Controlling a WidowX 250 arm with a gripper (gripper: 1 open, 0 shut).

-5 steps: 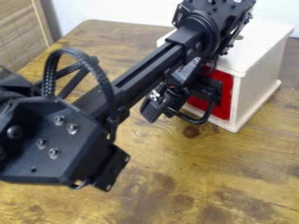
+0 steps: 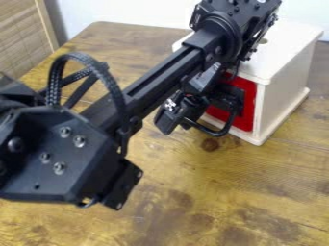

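My black arm stretches from the left edge up to the upper middle, with its wrist and gripper [image 2: 193,104] in front of a white box [image 2: 280,67] with a red front panel [image 2: 241,117]. The gripper hangs low at the box's red face; its fingers are mostly hidden behind the arm's own parts and cables, so I cannot tell whether it is open or shut, or whether it touches the box.
The wooden table [image 2: 218,202] is clear across the front and right. A light woven panel [image 2: 21,34] stands at the back left, and a white wall is behind.
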